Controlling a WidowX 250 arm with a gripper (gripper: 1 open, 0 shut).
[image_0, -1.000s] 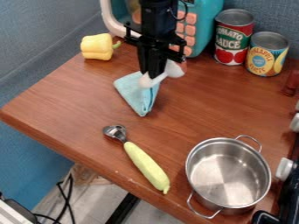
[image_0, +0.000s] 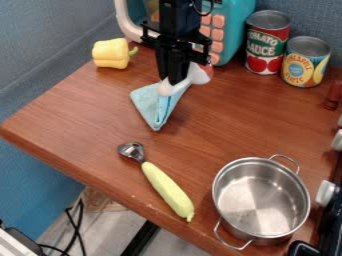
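The black gripper (image_0: 174, 76) hangs above a light blue folded cloth (image_0: 152, 108) near the middle back of the wooden table, at a white object (image_0: 197, 75) that lies over the cloth. Its fingertips are partly hidden there, so whether it is open or shut is unclear.
A yellow pepper (image_0: 112, 54) sits at back left. A teal toy (image_0: 227, 35), tomato can (image_0: 265, 45) and second can (image_0: 305, 62) stand behind. A scoop (image_0: 132, 153) with a yellow handle (image_0: 168, 189) and a steel pot (image_0: 254, 200) are in front. The left tabletop is clear.
The gripper has shifted very slightly upward in the view. The white object and the cloth have shifted slightly too; the other things have not visibly moved.
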